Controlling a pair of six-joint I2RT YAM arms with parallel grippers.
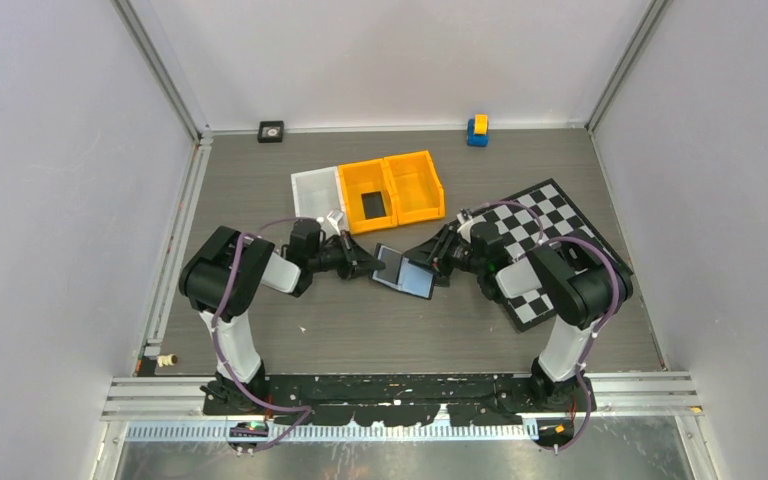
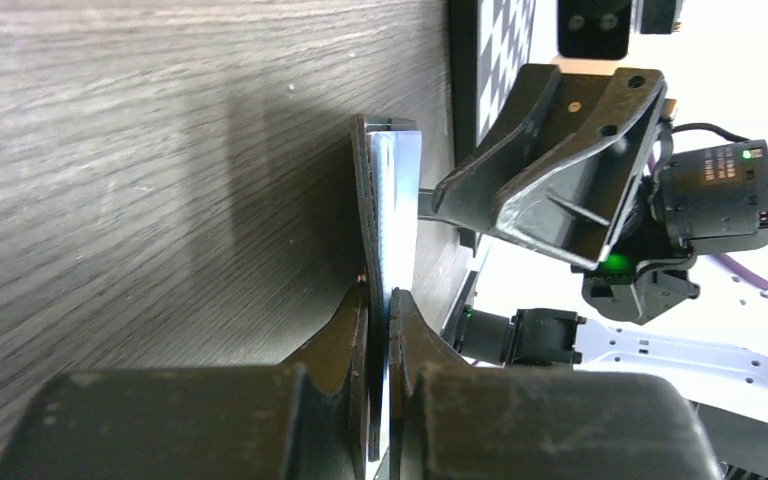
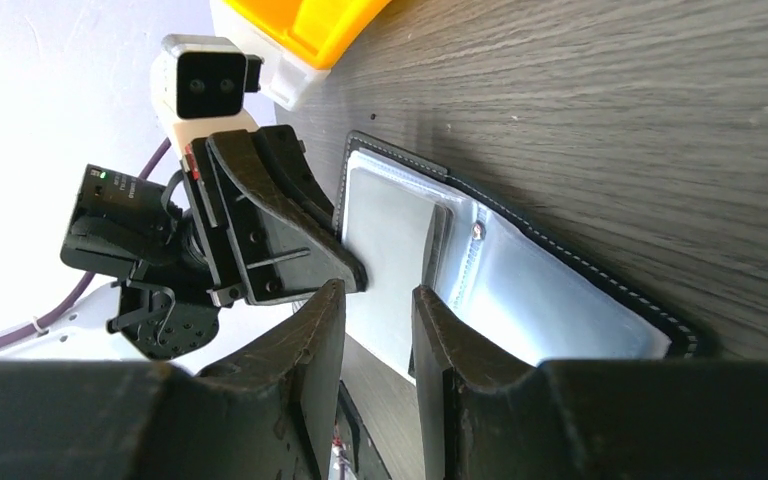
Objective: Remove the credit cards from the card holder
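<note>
The card holder (image 1: pixel 412 281) lies opened at the table's centre, with a dark edge and clear sleeves (image 3: pixel 535 290) over a pale blue inside. My left gripper (image 1: pixel 375 263) is shut on its left end; in the left wrist view the holder (image 2: pixel 397 200) stands edge-on between those fingers. My right gripper is part open above the holder, its fingertips beside a pale card-sized panel (image 3: pixel 380 240) with a dark edge. Whether anything is between them cannot be told.
Orange bins (image 1: pixel 415 190) and a white bin (image 1: pixel 312 192) stand behind the holder. A checkered board (image 1: pixel 550 210) lies to the right under my right arm. The front left of the table has a small cream object on it.
</note>
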